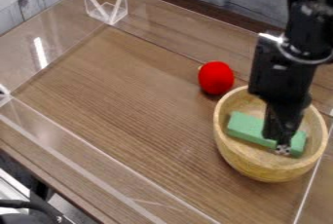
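Observation:
A black gripper (278,132) with white-marked parts hangs over a tan bowl (235,167) at the right of the view. In the bowl lies a green block (247,129), partly behind the fingertips. The gripper looks shut, with nothing seen between its fingers. A red ball (216,77) sits on the wooden table just behind and left of the bowl.
A white wire-like holder (107,4) stands at the back left. The left and middle of the table (104,101) are bare. Dark edges border the table at the lower left and top.

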